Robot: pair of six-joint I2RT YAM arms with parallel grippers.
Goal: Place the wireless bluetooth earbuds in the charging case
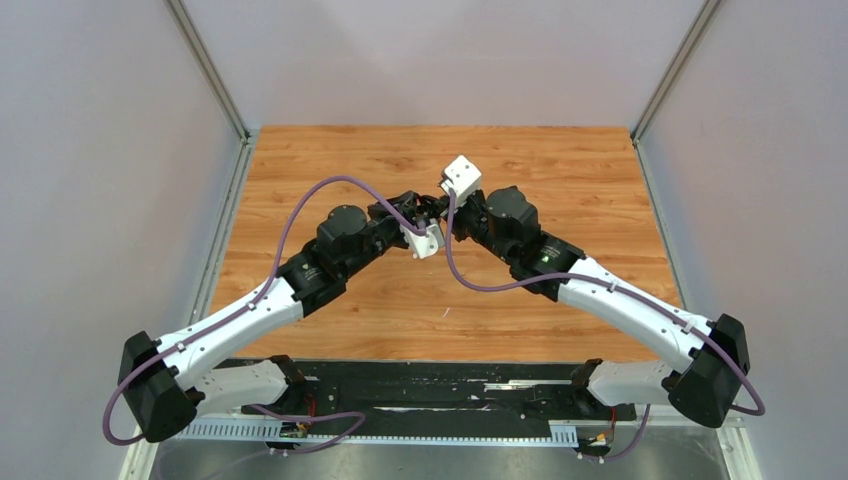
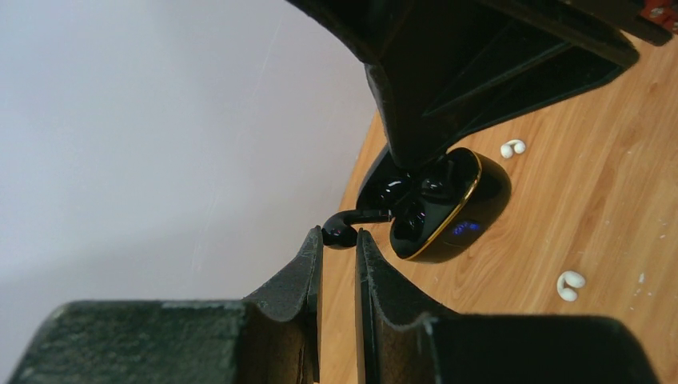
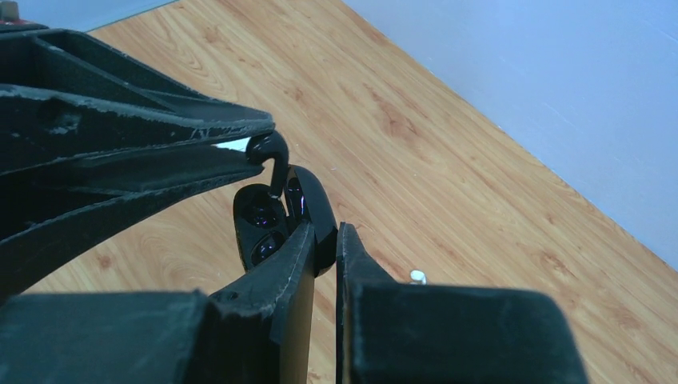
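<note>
A glossy black earbud [image 2: 340, 234] is pinched at the fingertips of my left gripper, its thin stem pointing toward the case. The black charging case [image 2: 468, 214], with a gold rim line and a blue-lit display, is open, and my right gripper is shut on it. From the right wrist view, the stem's end overlaps the opening of the case [image 3: 321, 210]; whether it touches cannot be told. Hollows show inside the case. In the top view the two grippers meet above the table, hiding both objects.
Two small white pieces, one farther [image 2: 512, 148] and one nearer [image 2: 571, 285], lie on the wooden table [image 1: 350, 330]. The right fingers [image 2: 496, 80] loom close over the earbud. Open table surrounds the meeting arms.
</note>
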